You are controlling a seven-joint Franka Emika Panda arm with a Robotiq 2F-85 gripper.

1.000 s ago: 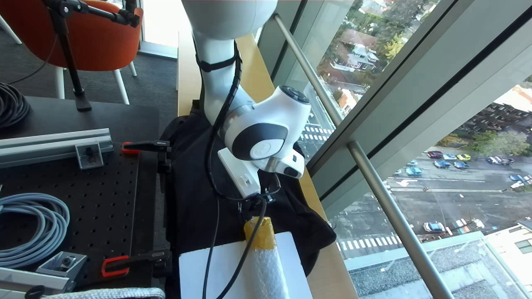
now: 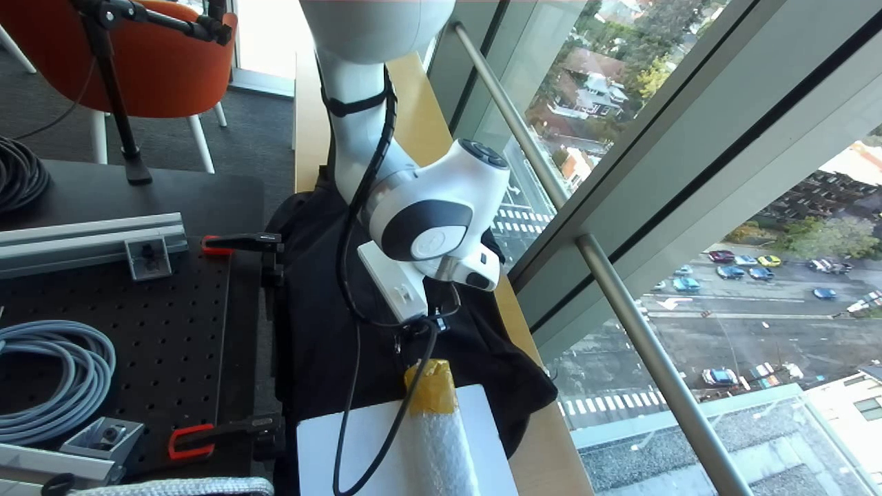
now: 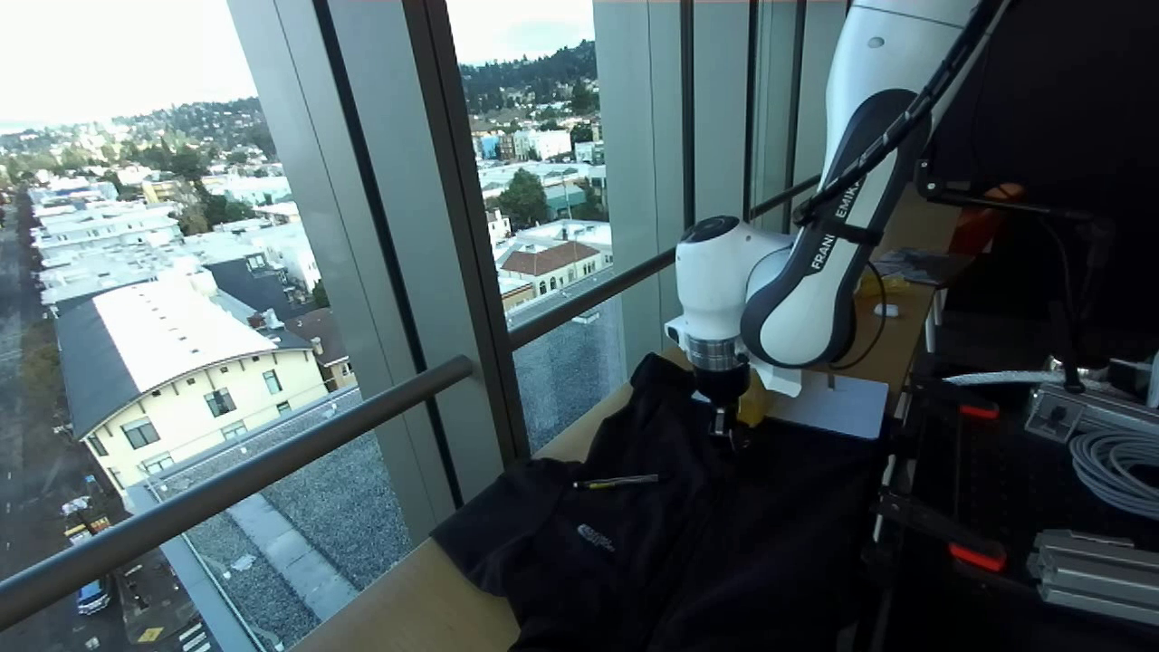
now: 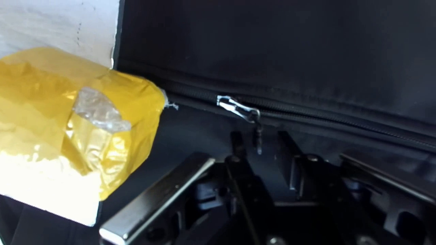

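A black jacket (image 3: 695,543) lies spread along the window ledge. Across it in the wrist view runs a zipper (image 4: 310,114) with a silver slider (image 4: 237,108). From the slider a dark pull tab (image 4: 258,139) hangs toward my gripper. The fingers stand part open, one finger (image 4: 237,143) left of the tab and the other to its right, with visible gaps between. Whether the tab lies at fingertip depth I cannot tell. In the second exterior view the gripper (image 3: 728,429) points down close above the jacket.
A bubble-wrapped bundle with yellow tape (image 4: 118,126) sits on a white board (image 2: 326,446), close left of the fingers in the wrist view. The window rail (image 2: 616,289) flanks the ledge. A pen-like object (image 3: 616,482) lies on the jacket. Clamps (image 2: 240,242) line the neighbouring dark table.
The arm has shifted slightly left in the first exterior view, and its hanging cable has swung a little. The jacket, board and taped bundle look unmoved.
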